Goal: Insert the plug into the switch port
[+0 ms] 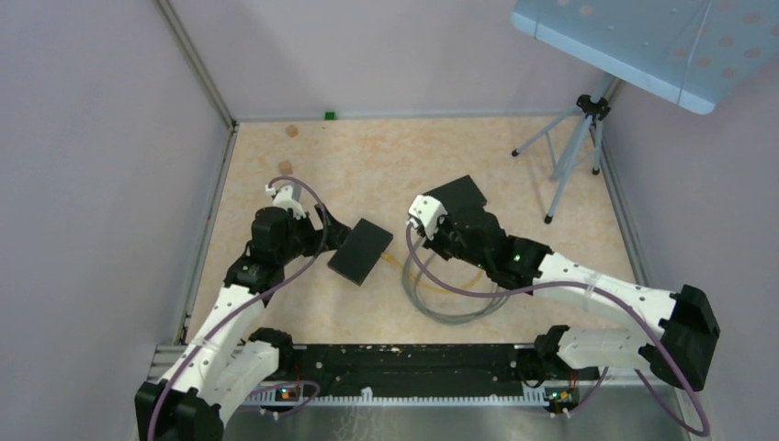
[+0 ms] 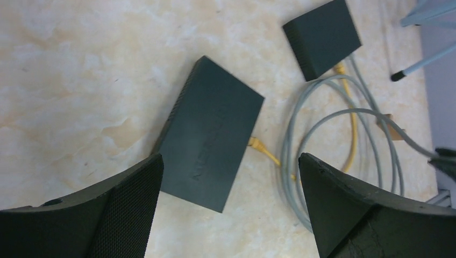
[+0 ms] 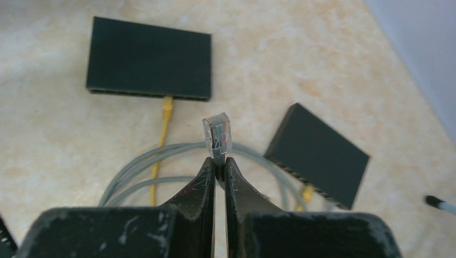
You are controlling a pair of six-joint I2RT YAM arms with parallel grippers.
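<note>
A clear plug [image 3: 216, 134] on a grey cable points up from the tips of my right gripper, which is shut on it in the right wrist view. My left gripper is open and empty above the left black switch box [image 2: 207, 134], which has a yellow cable [image 2: 269, 154] attached. A second black box [image 2: 321, 37] lies farther right, also with a yellow cable. In the top view my right gripper hangs near that box, partly covering it.
Grey cable loops [image 1: 450, 317] lie on the table [image 1: 349, 156] between and below the boxes. A tripod [image 1: 574, 147] stands at the back right. The back middle of the table is clear.
</note>
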